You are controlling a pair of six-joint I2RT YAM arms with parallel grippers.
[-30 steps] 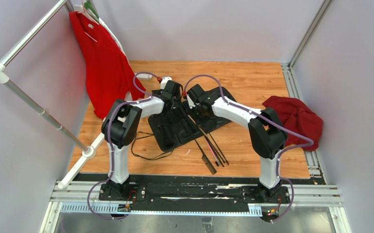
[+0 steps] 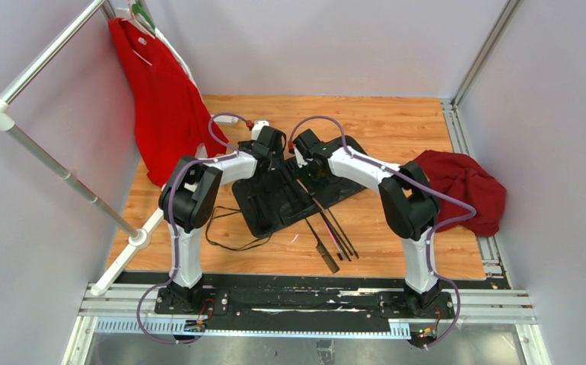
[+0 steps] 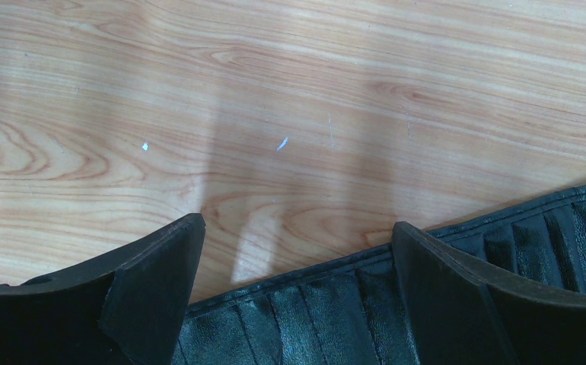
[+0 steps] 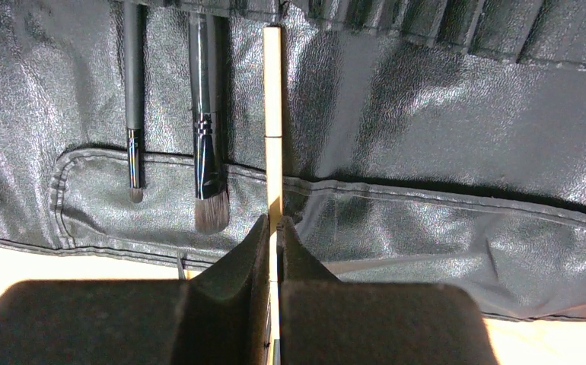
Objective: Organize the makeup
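Observation:
A black makeup brush case (image 2: pixel 269 216) lies unrolled in the middle of the table. In the right wrist view, my right gripper is shut on a light wooden stick-like handle (image 4: pixel 274 114), whose far end lies at the edge of the pocket row. Left of it a thin brush (image 4: pixel 133 91) and a wider brush (image 4: pixel 205 91) sit in the case, bristles toward me. My left gripper stands open at the case's stitched edge (image 3: pixel 305 271), with no makeup item between its fingers. Several long, thin items, including a dark one (image 2: pixel 326 257), lie at the case's front.
A dark cord (image 2: pixel 233 248) trails off the case's left side. Red cloth (image 2: pixel 465 190) is heaped at the right table edge, and a red garment (image 2: pixel 157 99) hangs at the back left. Table space is clear at the back right.
The right arm has shifted slightly, its elbow moving a little inward, while its gripper stays over the case. My left arm and the items at the front look unmoved.

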